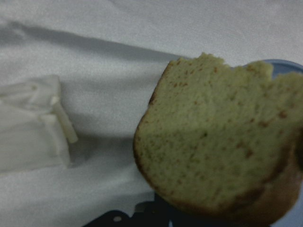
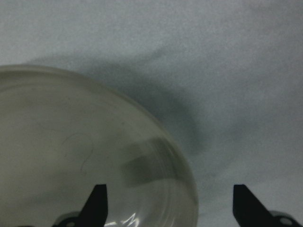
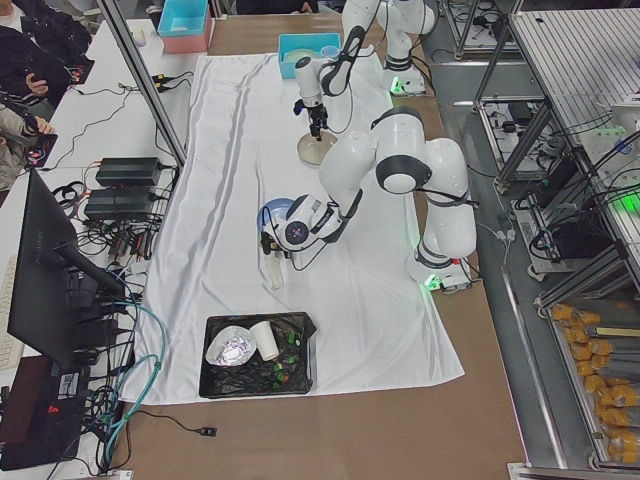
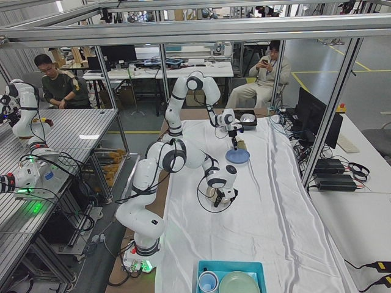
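A bread slice [image 1: 213,132] fills much of the left wrist view over a blue plate [image 4: 237,156]. My left gripper [image 4: 234,140] is at that plate; whether it holds the bread is unclear. A white wrapped item [image 1: 28,132] lies beside it on the cloth. My right gripper is open above the rim of a beige plate [image 2: 75,142], its two fingers either side of the rim, with nothing seen held.
A black tray [image 3: 258,375] with a foil bowl and white cylinder is at one end of the cloth, a teal bin [image 4: 204,267] with dishes at the other. Monitors and cables line one side.
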